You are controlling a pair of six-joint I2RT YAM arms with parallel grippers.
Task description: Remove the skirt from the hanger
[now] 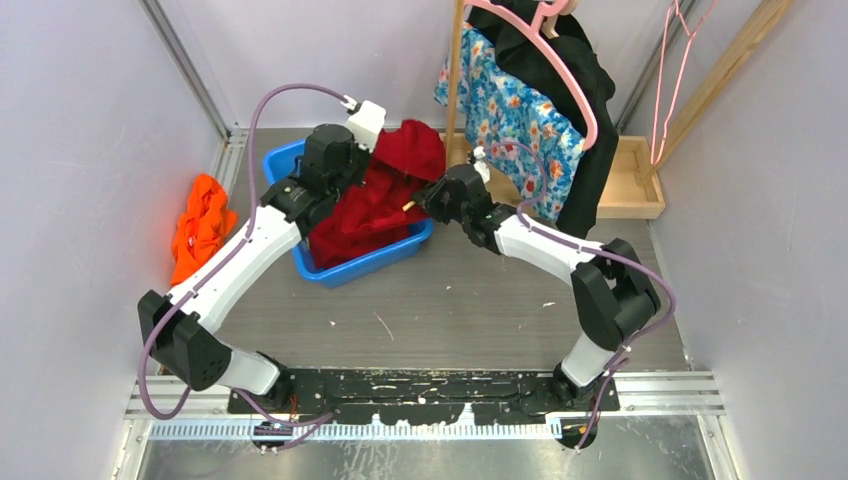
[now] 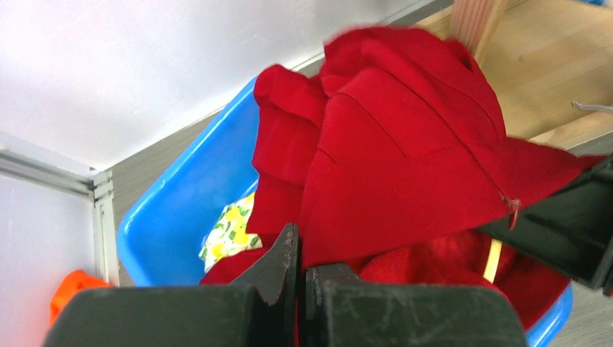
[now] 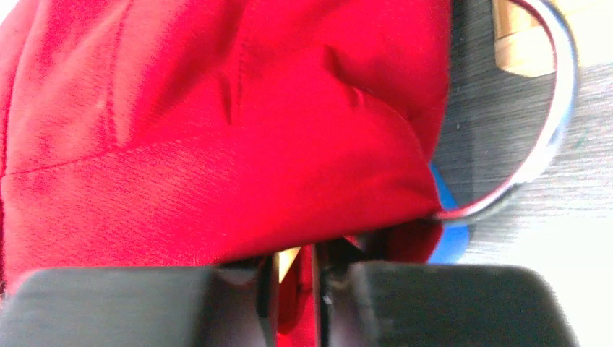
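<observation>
Red fabric (image 1: 400, 160) is bunched in and over a blue tub (image 1: 355, 270). My left gripper is shut at the red cloth, which rises just beyond its fingertips; whether cloth is pinched is unclear. My right gripper is part open at the red cloth's underside, with red fabric and a small yellow piece behind its fingers. A metal hook (image 3: 549, 123) curves out from under the cloth in the right wrist view. Pink hangers (image 1: 570, 75) hang at the back right with a black garment (image 1: 580, 200) and blue floral cloth (image 1: 530, 130).
A wooden rack base (image 1: 625, 200) stands at the back right. An orange cloth (image 1: 200, 225) lies left of the tub. White walls bound both sides; the front middle of the floor (image 1: 440, 320) is clear.
</observation>
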